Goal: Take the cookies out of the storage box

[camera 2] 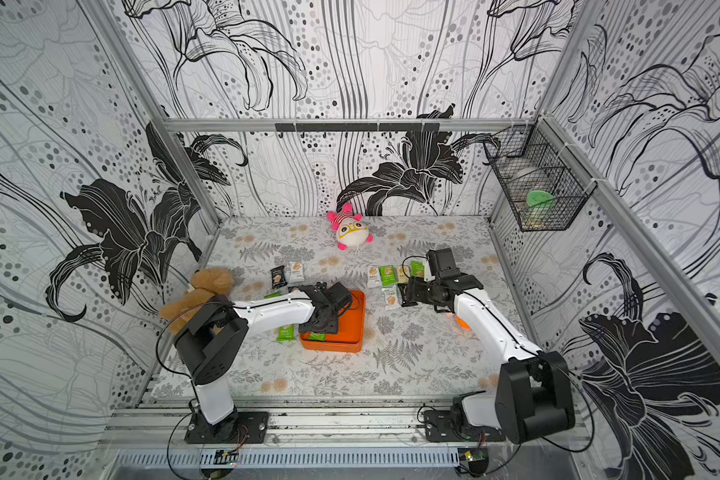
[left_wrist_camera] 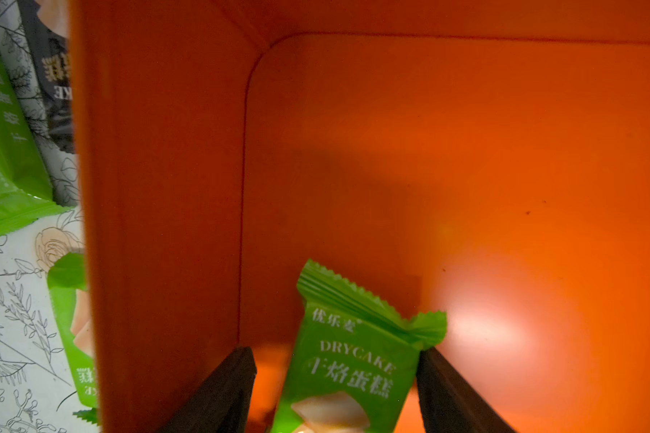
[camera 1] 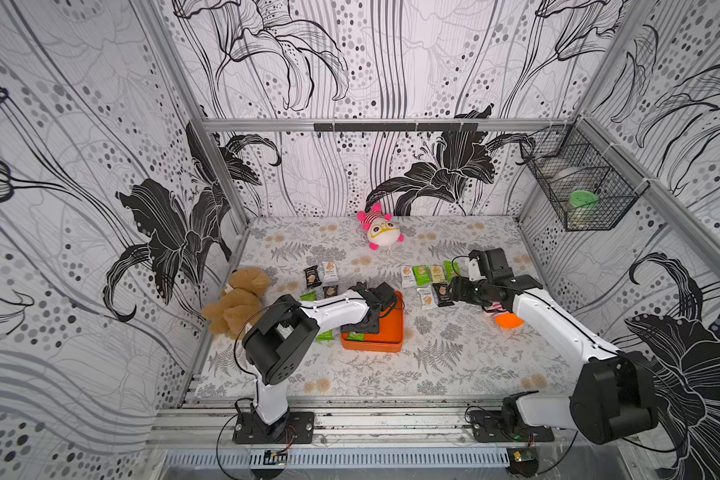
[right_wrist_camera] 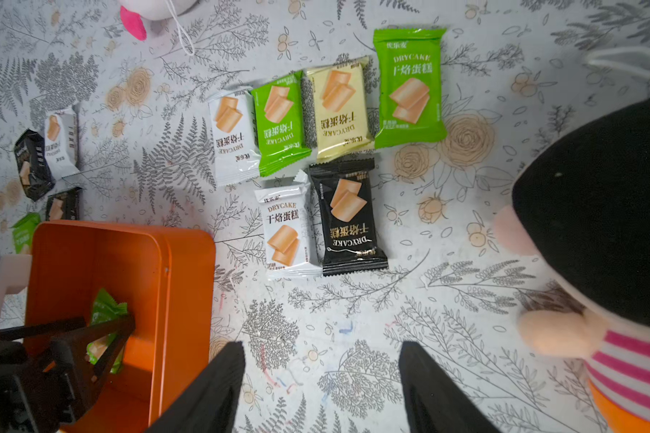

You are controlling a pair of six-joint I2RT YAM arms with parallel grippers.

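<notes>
The orange storage box [camera 1: 391, 336] [camera 2: 347, 340] stands near the middle of the table. In the left wrist view a green DRYCAKE cookie pack [left_wrist_camera: 346, 371] lies at its left inside. My left gripper is low in the box, open, one finger either side of that pack. My right gripper is part open above the table right of the box, nothing between its fingers. Beyond it, white [right_wrist_camera: 289, 231], black [right_wrist_camera: 346, 216], green [right_wrist_camera: 408, 86] and cream [right_wrist_camera: 339, 108] packs lie on the cloth.
Several more packs lie just left of the box [left_wrist_camera: 11, 144]. A brown bear [camera 1: 232, 312] sits at left, a pink-and-white toy [camera 1: 382, 230] at the back. A doll [right_wrist_camera: 599, 216] lies at right. A wire basket [camera 1: 584, 184] hangs on the right wall. The front table is clear.
</notes>
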